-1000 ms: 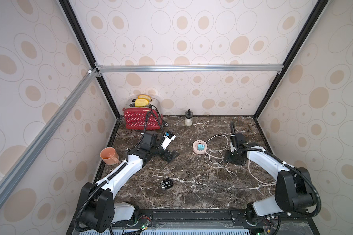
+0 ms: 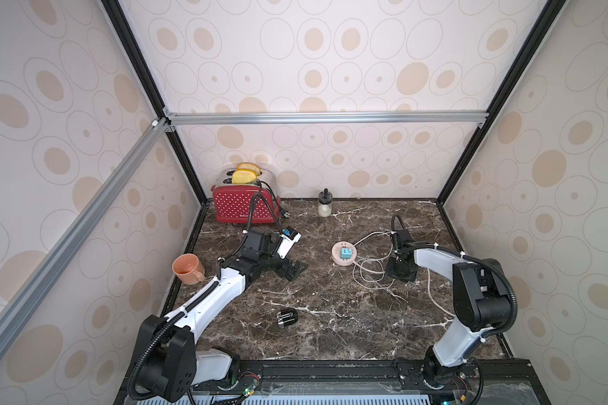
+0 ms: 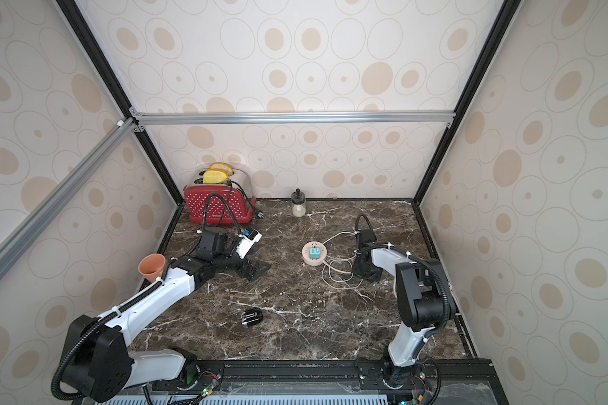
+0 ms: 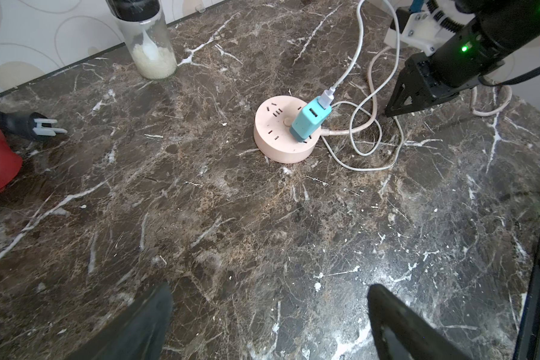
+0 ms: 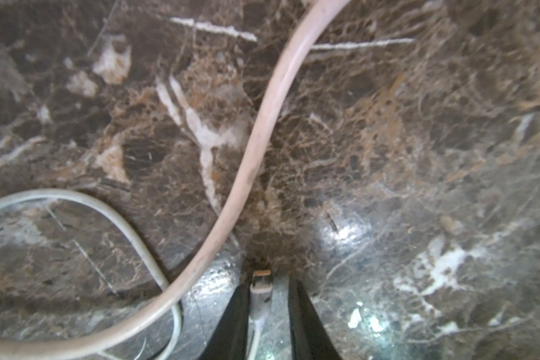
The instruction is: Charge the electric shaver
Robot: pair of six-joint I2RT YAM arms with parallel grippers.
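The small black shaver (image 2: 287, 317) lies on the front left of the table. A pale pink round power strip (image 4: 282, 129) carries a blue charger block (image 4: 310, 118), with a white cable (image 4: 360, 42) plugged into it. In the right wrist view the cable's loose plug (image 5: 261, 291) lies between the fingers of my right gripper. It sits close to the left finger, with a gap to the right one, so the fingers stand partly open around it. My left gripper is wide open and empty, over bare table left of the strip.
A thick pink power cord (image 5: 252, 156) curves over the table just ahead of my right gripper. At the back stand a red toaster (image 2: 246, 204) and a glass jar (image 2: 325, 204). An orange mug (image 2: 188, 268) is at the left edge. The front middle is clear.
My right forearm has swung left and inward, while its gripper has shifted slightly left, low over the table. The left arm, shaver and power strip have stayed put.
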